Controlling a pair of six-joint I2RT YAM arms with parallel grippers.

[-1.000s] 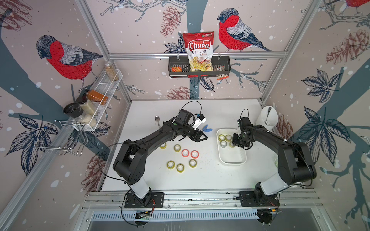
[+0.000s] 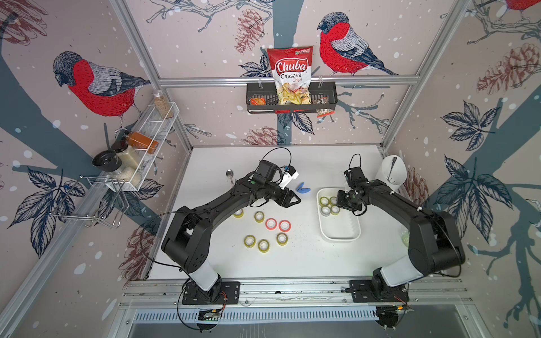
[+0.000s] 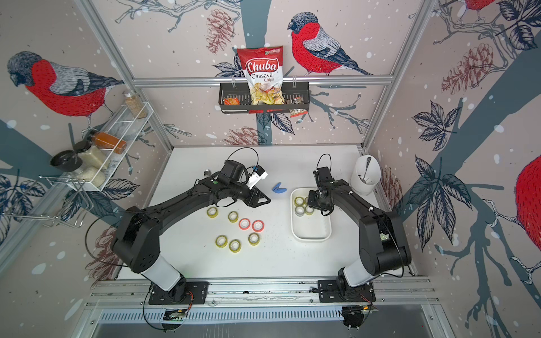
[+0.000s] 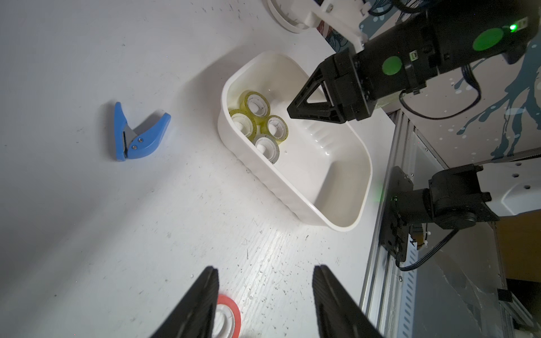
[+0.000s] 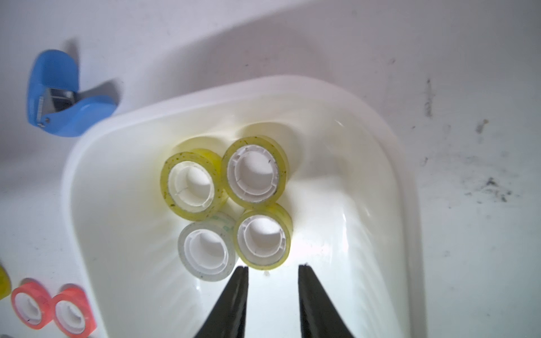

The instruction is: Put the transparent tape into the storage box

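Several tape rolls (image 5: 253, 146), yellowish and clear, sit grouped at the far end of the white storage box (image 2: 338, 235). My right gripper is over the box beside them, fingers apart with nothing between. My left gripper hangs open over the table left of the box, a red roll (image 4: 231, 304) partly visible below it. More yellow rolls (image 2: 249, 240) and red rolls (image 2: 284, 225) lie on the table left of the box.
A blue stapler-like tool (image 4: 143, 143) lies behind the box's left side. A white container (image 3: 366, 169) stands at the back right, a spoon (image 2: 230, 173) at the back left. The front middle table strip is clear.
My right arm has shifted slightly, the gripper rising a little over the box. The left arm has moved very slightly. The rolls in the box appear little changed.
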